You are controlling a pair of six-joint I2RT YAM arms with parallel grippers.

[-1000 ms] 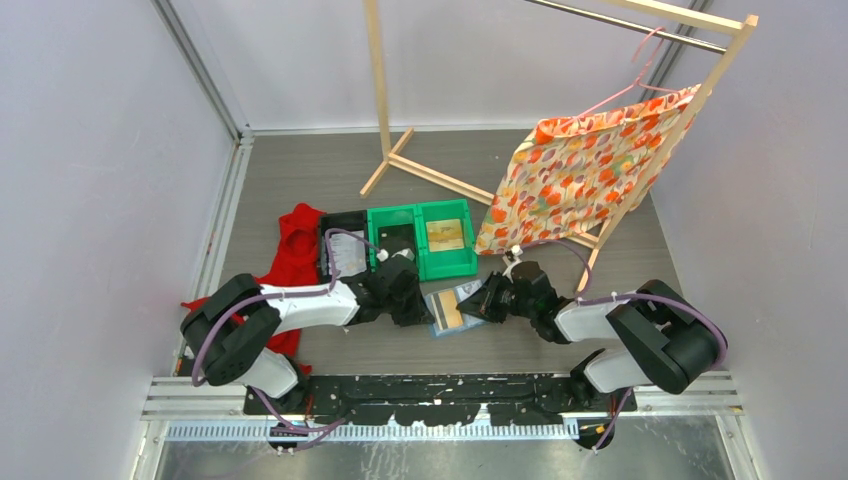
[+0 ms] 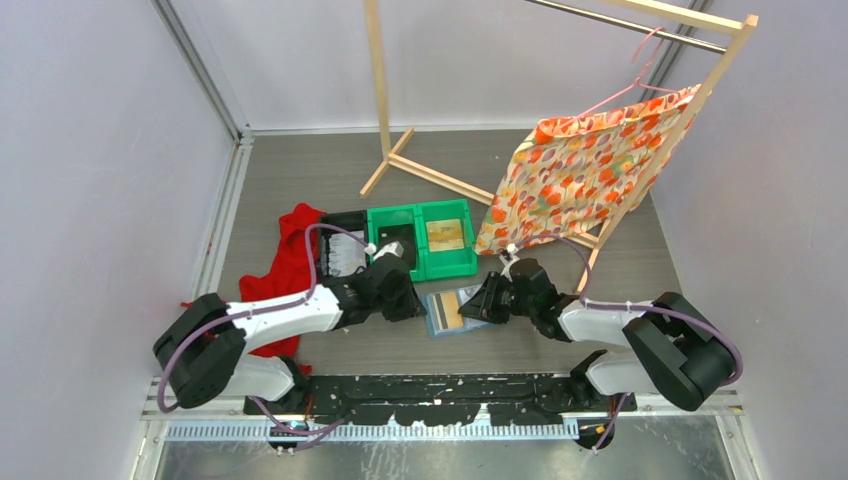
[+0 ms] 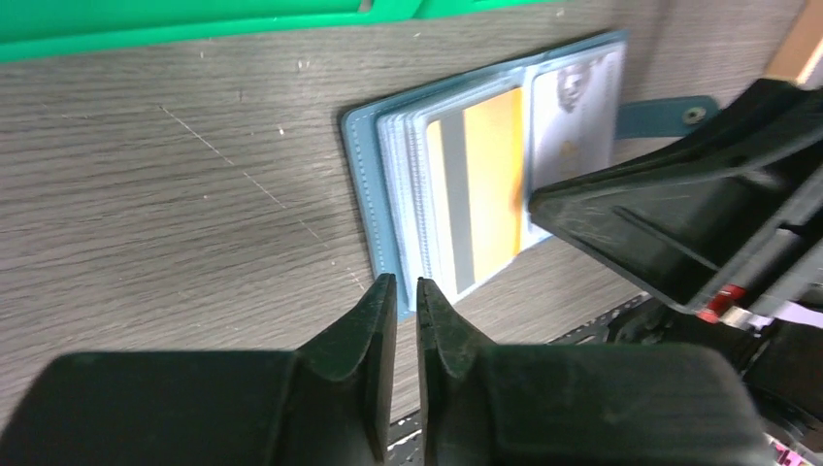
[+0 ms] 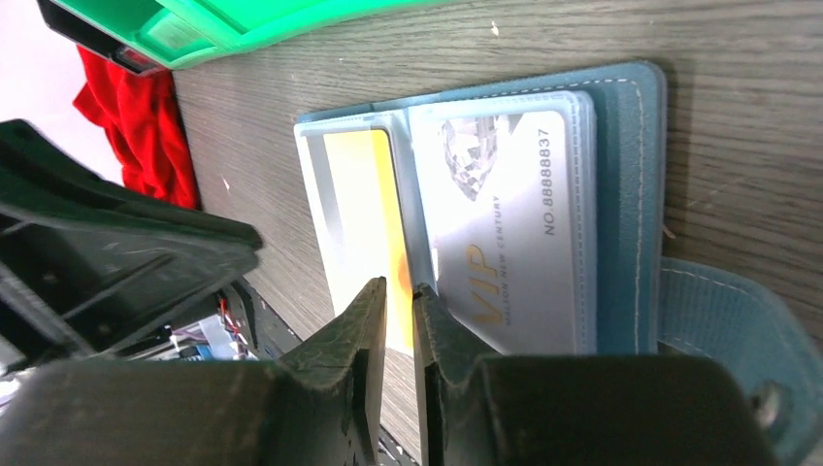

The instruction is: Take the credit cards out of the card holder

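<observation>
The blue card holder [image 2: 436, 325] lies open and flat on the table between my grippers. Clear sleeves hold a cream-yellow card [image 3: 493, 175] with a grey stripe and a silver VIP card [image 4: 505, 214]. My left gripper is over the holder's near left edge, its fingertips a narrow gap apart and nothing between them. Over the middle of the holder, at the yellow card's edge by the seam, stands my right gripper, slightly open; no card shows between its fingers. Whether its tips touch the sleeve I cannot tell.
Just behind the holder stands a green tray [image 2: 448, 272], with a black box [image 2: 327, 232] and red cloth [image 2: 285, 270] to its left. A wooden rack with a patterned cloth [image 2: 590, 160] hangs at the back right. The table front is clear except for the red cloth at the left.
My left gripper has drawn slightly left and back from the holder, its elbow swinging left and toward the front. My right gripper has barely moved, though its elbow shifted right. The holder looks slightly straighter.
</observation>
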